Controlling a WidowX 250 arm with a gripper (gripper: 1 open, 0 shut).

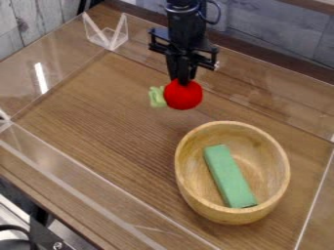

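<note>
My black gripper [185,70] is at the upper middle of the camera view, just above a round red object [185,95] with a pale green part [158,97] on its left side. The fingertips are mostly hidden behind or above the red object; whether they touch it is unclear. At the lower right, a tan bowl [267,163] holds a green block [229,179].
A clear plastic item [111,32] stands at the upper left, near the edge of the wooden table [92,137]. The table's left, middle and upper right are largely clear.
</note>
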